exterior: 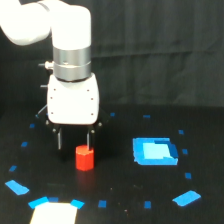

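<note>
A red many-sided block point(85, 159) sits on the dark table, left of the middle in the camera view. My white gripper point(75, 143) points down just above it and stands open, its two thin dark fingers spread wide. The block shows nearer the right finger than the left one. Its top edge lies about level with the fingertips in the image; whether a finger touches it, I cannot tell. Nothing is held.
A blue-rimmed square with a pale centre point(157, 151) lies to the right. Several blue tape marks dot the table. At the front left edge is a pale block point(54, 213). Between the red block and the blue-rimmed square the table is clear.
</note>
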